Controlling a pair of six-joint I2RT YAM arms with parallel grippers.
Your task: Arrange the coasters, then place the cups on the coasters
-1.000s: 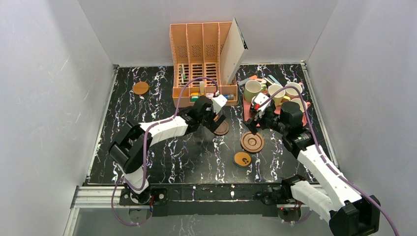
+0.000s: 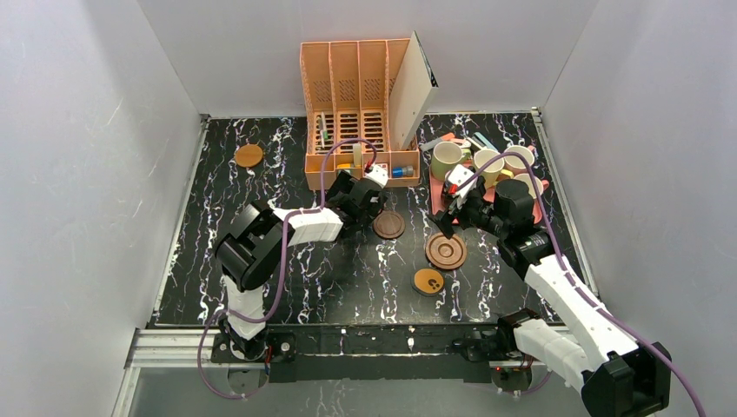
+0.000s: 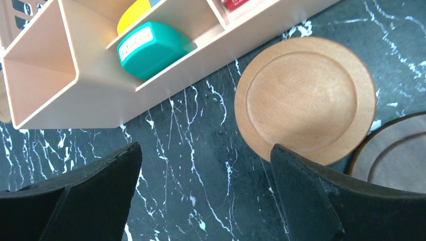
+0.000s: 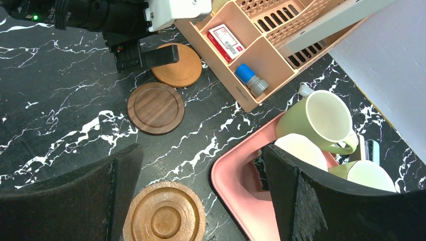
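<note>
Several pale green and cream cups stand at the right on a pink tray; one green cup [image 2: 448,156] is at its back left, and it shows in the right wrist view as a green cup [image 4: 321,120]. My left gripper is open and empty, low over bare marble, with a tan wooden coaster [image 3: 305,98] beside its right finger. A dark brown coaster [image 2: 388,225] lies just right of that arm. Over the tray's left edge, my right gripper hangs open, nothing between its fingers. A ringed wooden coaster [image 2: 446,251] lies in front of it.
An orange organizer [image 2: 315,172] with upright dividers stands at the back. The pink tray [image 4: 232,173] holds the cups. One round coaster [image 2: 248,155] lies at the far left, and a paw-print coaster [image 2: 428,281] near the front. The front-left marble is mostly clear.
My left gripper has moved a little to the left, away from the dark brown coaster, which shows more fully now and has stayed in place. The right arm has stayed still.
</note>
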